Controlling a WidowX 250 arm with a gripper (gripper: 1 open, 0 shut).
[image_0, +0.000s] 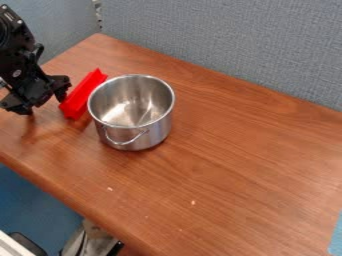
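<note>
A red elongated object (80, 94) lies slanted on the wooden table, just left of a steel pot (131, 130) with a wire handle. The black gripper (34, 100) is at the left edge of the view, low over the table beside the red object's left side. Its fingers are dark and small in this view, so whether they are open or shut, or hold anything, I cannot tell. The pot's inside looks empty.
The table (241, 170) is clear to the right and in the foreground. A grey padded wall runs along the back. The table's left edge drops to a blue floor at lower left.
</note>
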